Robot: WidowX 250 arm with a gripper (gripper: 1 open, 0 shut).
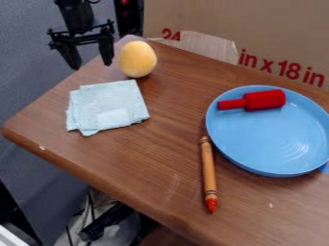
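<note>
My black gripper [88,54] hangs at the top left, above the table's far left edge, its fingers spread open with nothing seen between them. Just right of it sits a yellow oval object [138,60]. A folded pale blue cloth [107,107] lies below the gripper on the wooden table. On the right, a red cylindrical object with a handle [253,101] rests on a blue plate [270,139]. An orange crayon [209,174] with a red tip lies left of and below the plate.
A large cardboard box [240,34] stands behind the table. The middle of the wooden table [141,163] is bare. The table's left edge drops to a cluttered floor area.
</note>
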